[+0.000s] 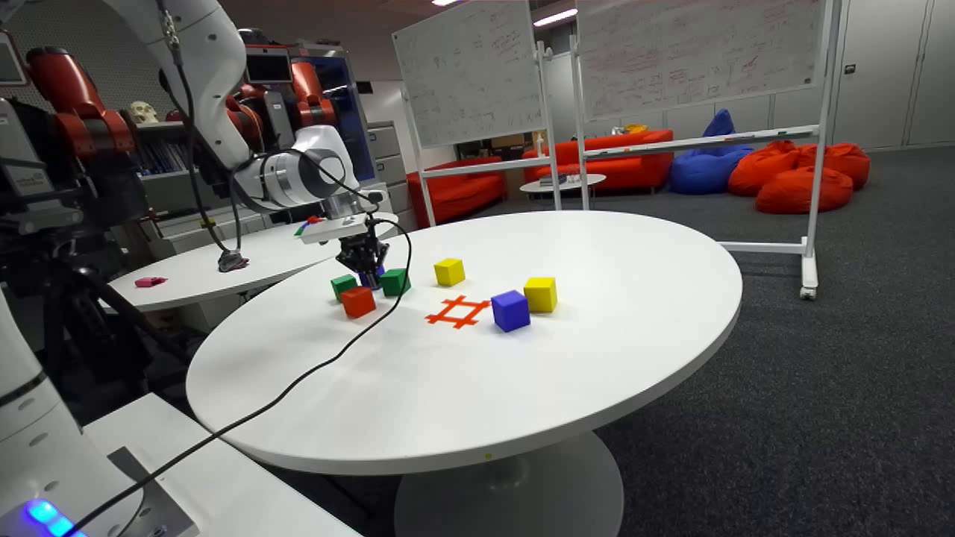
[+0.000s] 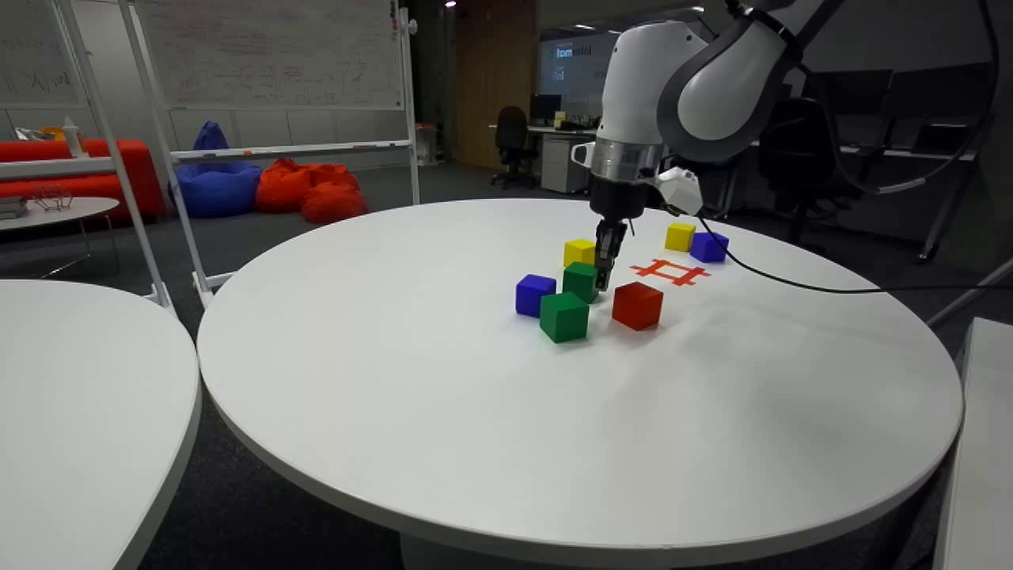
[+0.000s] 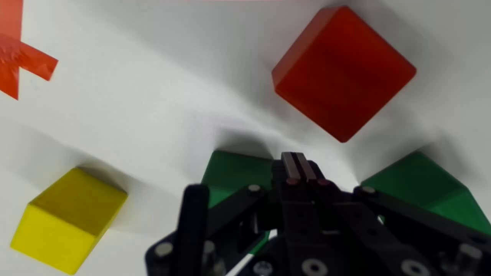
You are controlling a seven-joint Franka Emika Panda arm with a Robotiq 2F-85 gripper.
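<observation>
My gripper is shut, its two fingers pressed together with nothing showing between them. It points down low among a cluster of cubes. A red cube [image 3: 345, 76] lies just beyond the fingertips in the wrist view. One green cube [image 3: 237, 172] sits close on the left of the fingers, and another green cube [image 3: 419, 179] is to the right; both are partly covered by the gripper. A blue cube [image 2: 536, 295] stands beside the green ones in exterior view 2. The yellow cube [image 3: 60, 225] is farther left in the wrist view.
Red tape marks a crossed square [image 1: 459, 312] on the round white table [image 1: 573, 385]. Past it stand a second blue cube [image 1: 510, 310] and a second yellow cube [image 1: 541, 294]. A black cable [image 1: 331, 361] hangs across the table in view. Much of the tabletop is bare.
</observation>
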